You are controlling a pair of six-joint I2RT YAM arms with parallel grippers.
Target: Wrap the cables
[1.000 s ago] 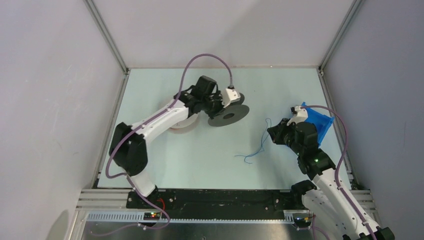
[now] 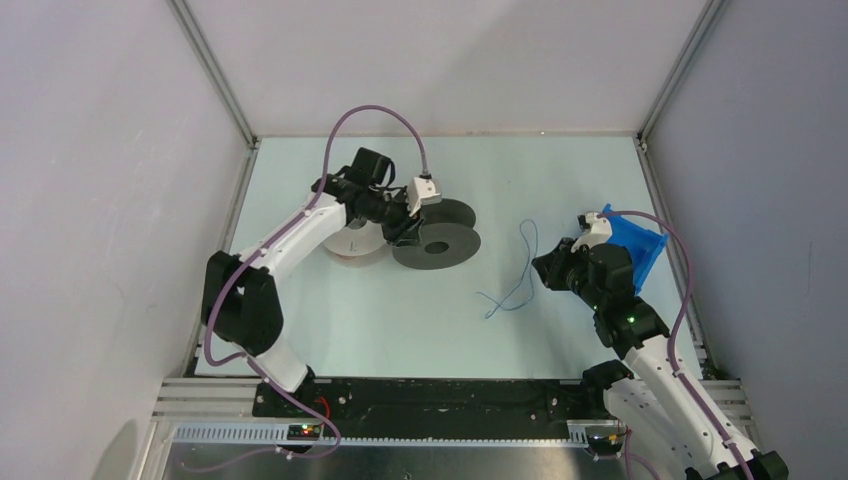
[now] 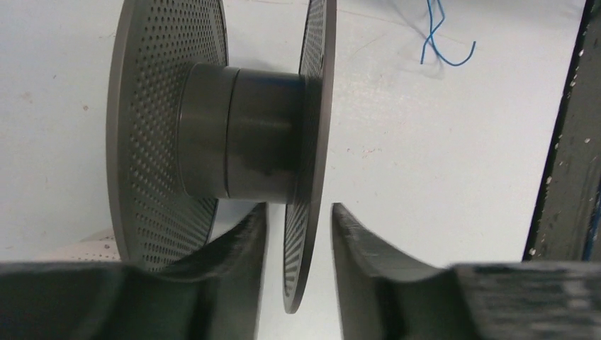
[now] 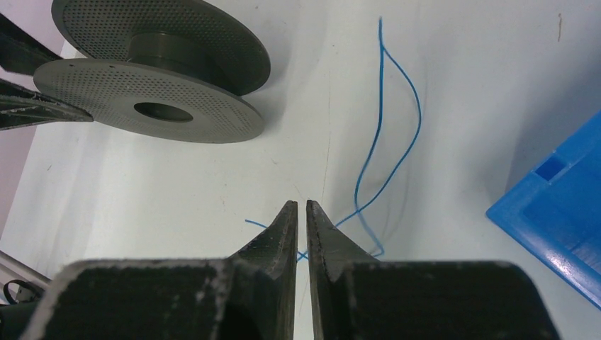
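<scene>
A dark grey cable spool (image 2: 445, 255) (image 3: 262, 134) stands on the white table, with my left gripper (image 2: 405, 232) at its side; in the left wrist view its fingers are apart, straddling the edge of one flange. A thin blue cable (image 2: 528, 270) (image 4: 379, 113) lies loosely looped and crossed between the spool and my right gripper (image 2: 540, 262). The right fingertips are close together over the cable, with a narrow gap between them; whether they pinch any of it is not clear.
A blue bin (image 2: 635, 240) (image 4: 546, 212) sits at the right behind my right gripper. A pale round spool (image 2: 350, 240) lies under the left arm. The front centre and back right of the table are otherwise clear.
My left arm and the grey spool have shifted leftward since one second ago. The blue cable's shape has changed slightly; my right gripper has barely moved.
</scene>
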